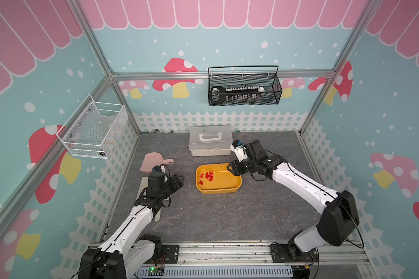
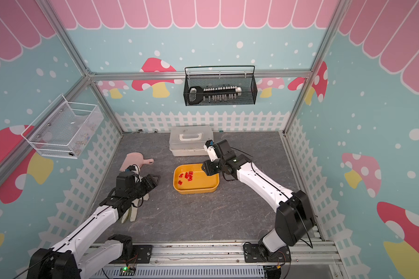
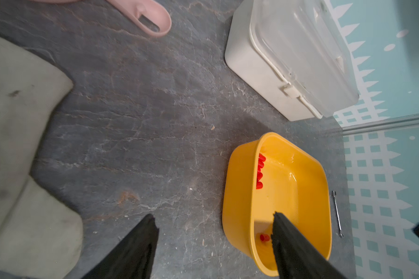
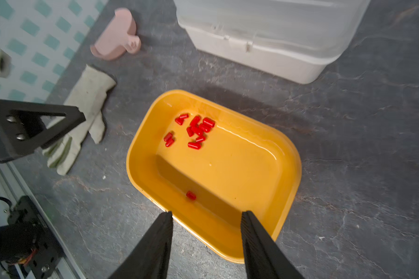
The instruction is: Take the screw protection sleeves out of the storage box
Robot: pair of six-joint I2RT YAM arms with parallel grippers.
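Note:
Several small red sleeves (image 4: 197, 125) lie in a loose cluster at the left end of the yellow box (image 4: 237, 181). One single red sleeve (image 4: 190, 195) rests apart by the near wall. Above the box's right part my right gripper is held with its fingers spread and nothing between them. My left gripper is left of the box in the top left view, over the table, its fingers apart and empty. In the left wrist view the box wall hides some of the sleeves.
Behind the yellow box stands a lidded clear case (image 1: 211, 141). A pink dustpan (image 1: 152, 161) and pale gloves (image 4: 86, 109) lie on the left. A small wrench (image 3: 337, 214) shows beyond the box. The table's front middle (image 1: 209, 216) is clear.

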